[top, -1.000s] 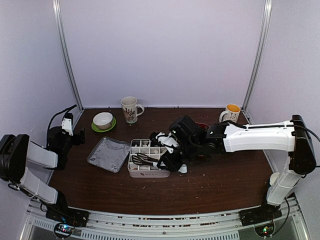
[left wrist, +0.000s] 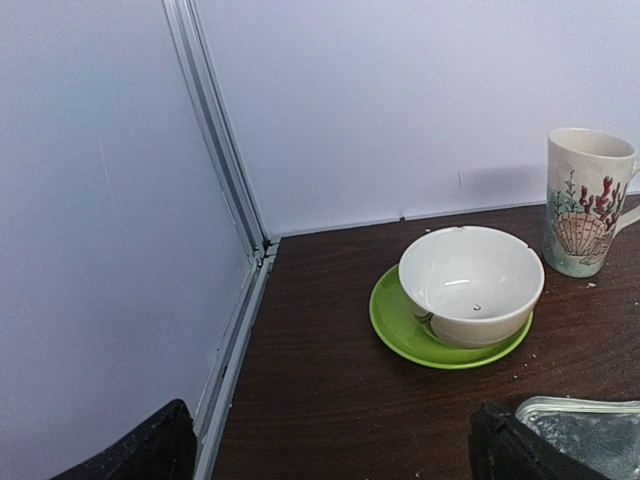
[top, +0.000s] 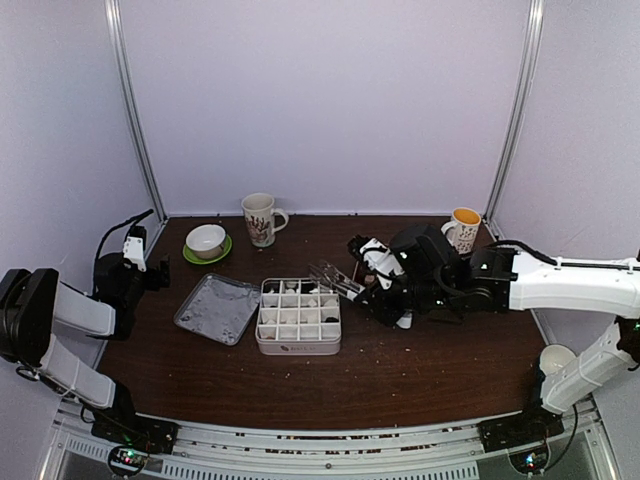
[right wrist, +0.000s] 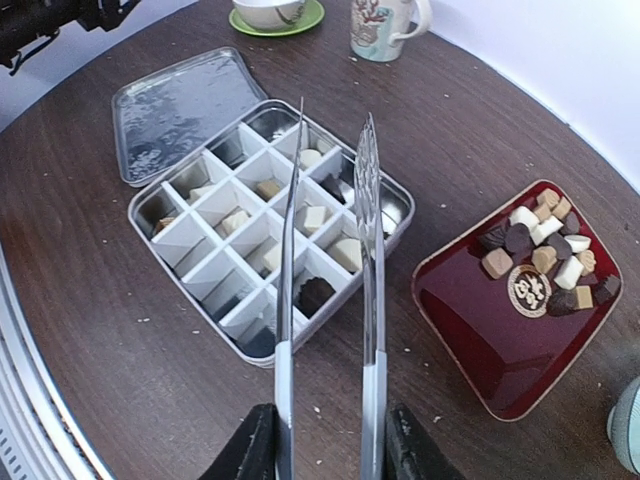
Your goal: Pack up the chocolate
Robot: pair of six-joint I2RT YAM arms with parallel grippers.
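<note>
The compartment box (top: 298, 346) sits mid-table with light and dark pieces in several cells; its grey lid (top: 215, 308) lies to its left. In the right wrist view a red tray (right wrist: 490, 350) right of the box holds several brown, white and dark chocolates (right wrist: 545, 257); from the top it is hidden behind my right arm. My right gripper, with long metal fingers, is open over the box's right part, nothing between its fingers. My left gripper (top: 158, 272) stands open and empty at the table's left side.
A white bowl (top: 206, 238) on a green saucer and a tall mug (top: 258, 218) stand at the back left, an orange-lined mug (top: 463, 230) at the back right. The front of the table is clear.
My right gripper has risen and moved back and to the right, away from the middle of the box. The left arm is unchanged.
</note>
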